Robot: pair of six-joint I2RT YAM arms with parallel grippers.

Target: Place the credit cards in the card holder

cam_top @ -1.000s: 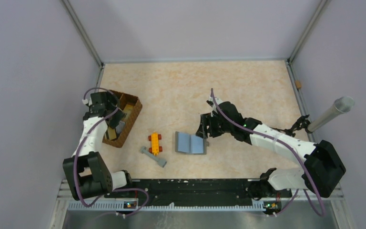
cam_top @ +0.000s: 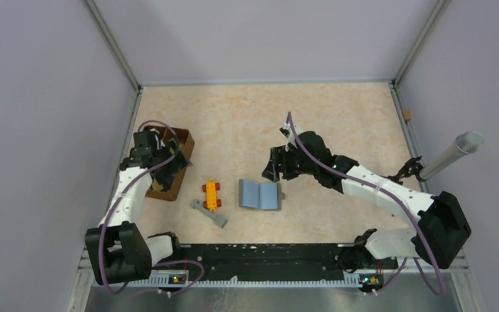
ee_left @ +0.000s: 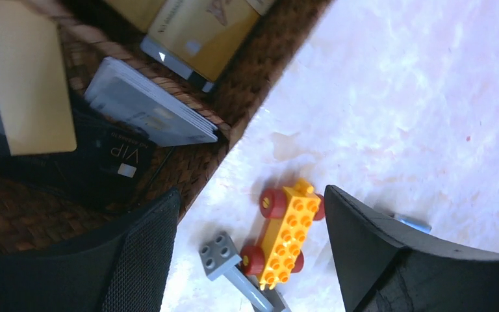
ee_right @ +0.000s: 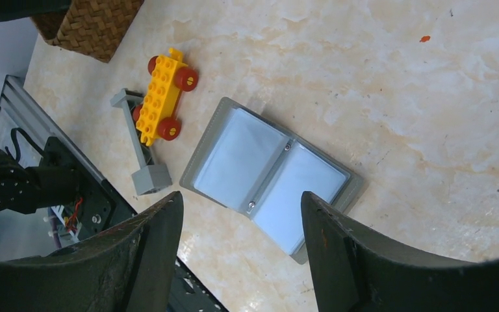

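Observation:
My left gripper is open above the woven basket (ee_left: 266,71) at the left, nothing between its fingers. In it lie gold cards (ee_left: 23,78), a black VIP card (ee_left: 84,162) and a stack of silver cards (ee_left: 149,104). A grey-edged open holder with pale blue panels (ee_right: 237,156), apparently the card holder, lies in the middle front of the table. My right gripper hangs above and to the right of it, open and empty.
A yellow toy car with red wheels (cam_top: 211,195) and a grey tool-like piece (cam_top: 209,214) lie between basket and holder. The back and right of the table are clear.
My left arm has moved right over the basket, toward its right edge. My right gripper has moved slightly toward the back.

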